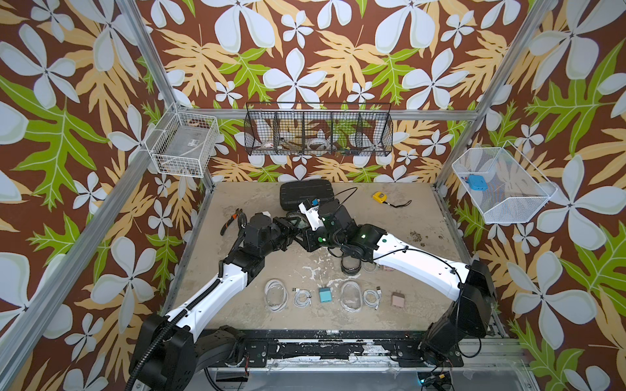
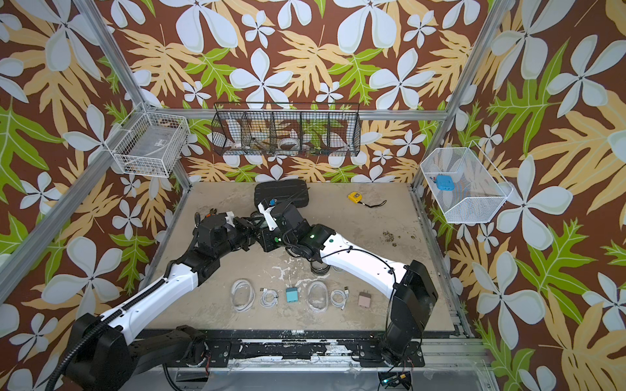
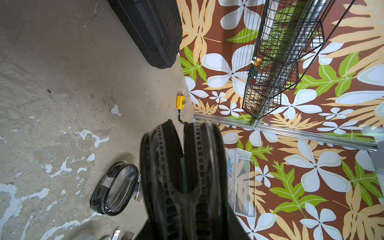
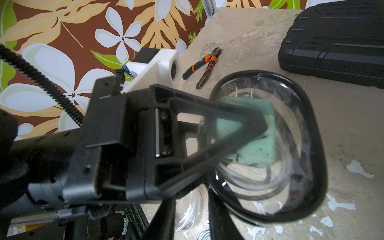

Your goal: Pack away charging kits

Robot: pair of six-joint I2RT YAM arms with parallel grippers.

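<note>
A clear pouch with a black zip rim [image 4: 314, 160] is up off the table, a teal charger [image 4: 256, 150] and a pale coiled cable inside. My left gripper [image 1: 289, 228] is shut on its side, one finger [image 4: 244, 120] lying across the clear face. In the left wrist view the pouch [image 3: 154, 172] appears edge-on and hides the fingertips. Close by, my right gripper has its fingers apart with a gap between them, beside the pouch's lower edge. A second black-rimmed pouch [image 3: 116, 188] lies on the table. Coiled cables [image 1: 276, 295], a teal charger [image 1: 325, 294] and a pink charger [image 1: 397, 299] sit along the front.
Behind the grippers lies a black case [image 1: 306, 193]. Orange-handled pliers [image 4: 203, 68] are at the left, a yellow tape measure [image 1: 379, 196] at the back right. Wire baskets hang left [image 1: 186, 143], at the back [image 1: 319, 133] and right [image 1: 505, 185]. The table's right side is mostly clear.
</note>
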